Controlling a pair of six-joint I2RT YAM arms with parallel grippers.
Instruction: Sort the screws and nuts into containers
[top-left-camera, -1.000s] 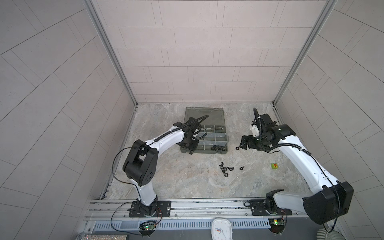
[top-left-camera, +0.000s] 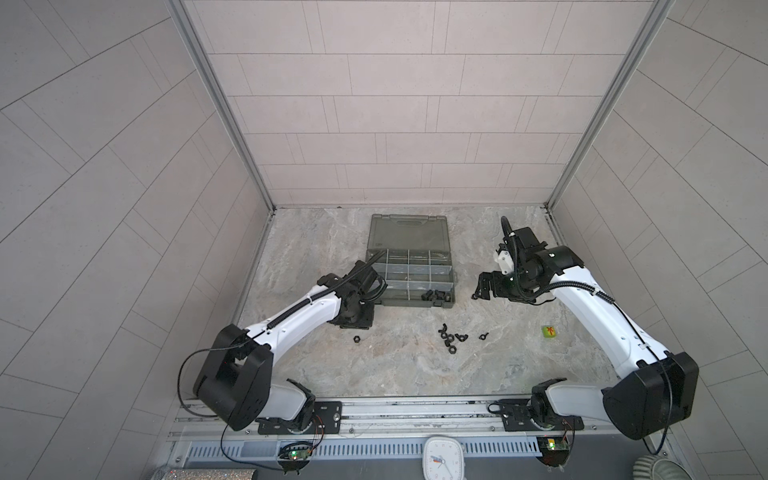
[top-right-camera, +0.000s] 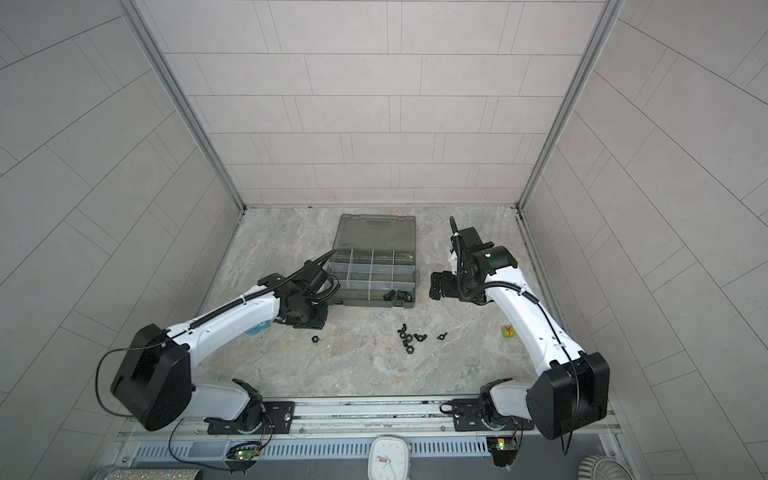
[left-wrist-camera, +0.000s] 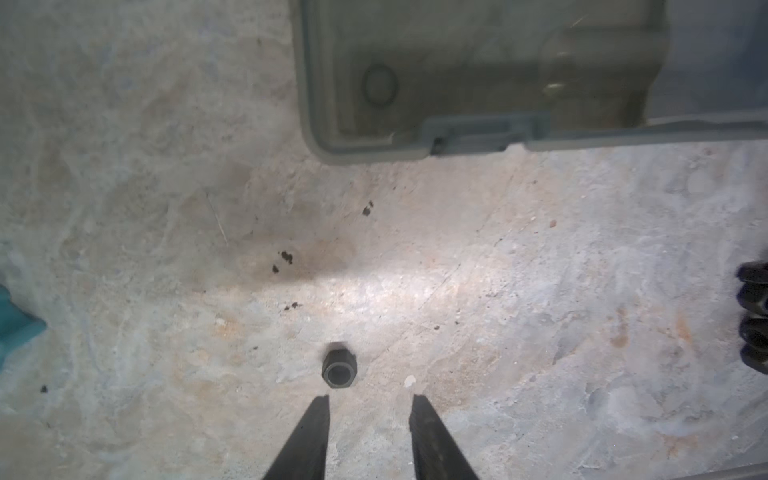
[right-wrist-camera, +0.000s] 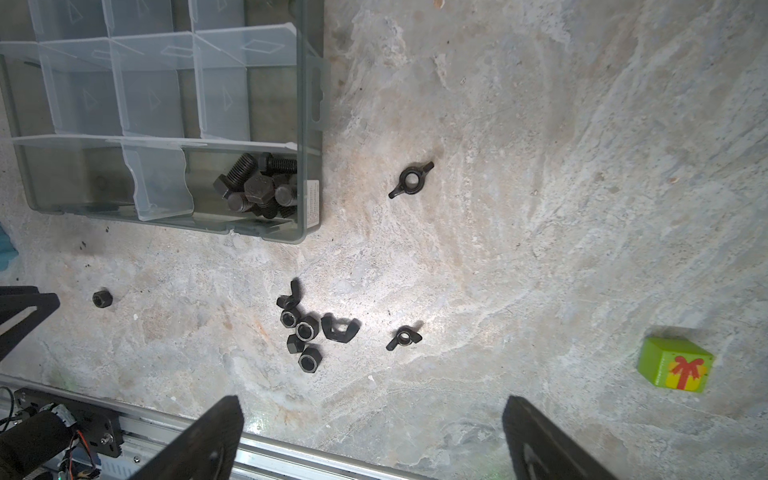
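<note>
A lone dark nut (left-wrist-camera: 340, 369) lies on the stone table in front of the compartment box (left-wrist-camera: 368, 152). My left gripper is over the table near it, fingers apart and nothing between them. In the right wrist view, a cluster of nuts (right-wrist-camera: 308, 328) and wing nuts sits in front of the box, with a wing nut (right-wrist-camera: 405, 337) just right of it. Another wing nut (right-wrist-camera: 412, 180) lies right of the box. Several bolts (right-wrist-camera: 260, 188) fill its front right compartment. My right gripper stands open and empty, above the table right of the box.
A green and yellow gift-print cube (right-wrist-camera: 676, 364) lies at the right. A teal object (left-wrist-camera: 16, 324) shows at the left edge of the left wrist view. A metal rail (top-left-camera: 384, 406) runs along the front; the right side is mostly bare.
My left arm has drawn back from over the box to the left and front. A nut now lies on the table where none showed one second ago. The right arm has shifted slightly.
</note>
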